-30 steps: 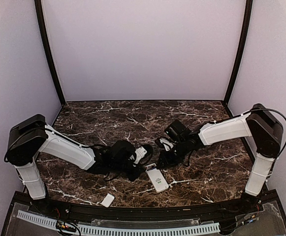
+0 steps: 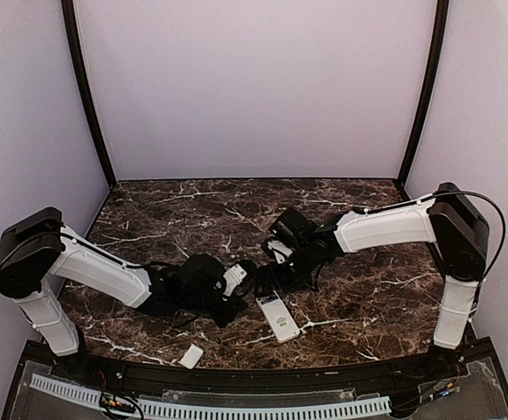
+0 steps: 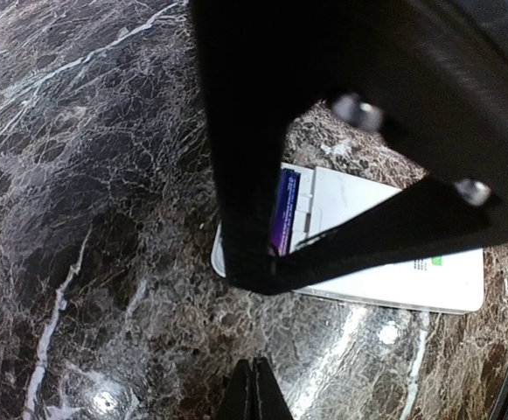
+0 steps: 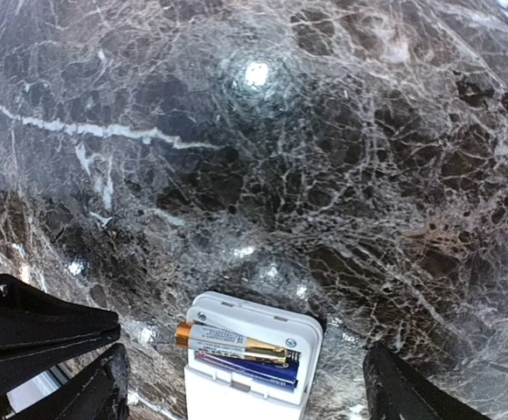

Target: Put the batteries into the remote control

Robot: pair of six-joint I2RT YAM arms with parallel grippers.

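The white remote [image 2: 280, 319] lies face down, its battery compartment at the far end. In the right wrist view, a battery with an orange end [image 4: 236, 343] lies slanted in the compartment, its orange end raised at the left wall. A purple-blue battery [image 4: 249, 371] is in the slot beside it. My right gripper stands open, with its fingers on either side of the remote's compartment end and apart from it. My left gripper is shut with nothing visible between its tips, just left of the remote. The right gripper's dark fingers cover part of the remote in the left wrist view.
A small white cover [image 2: 191, 356] lies near the table's front edge, left of the remote. The two grippers are close together, the right one over the compartment end and the left one just left of it. The marble table [image 2: 192, 210] is clear behind the arms.
My left gripper has drawn back left from the remote. The right gripper has moved left over the compartment end, which it now partly covers from above. The remote has stayed in about the same place.
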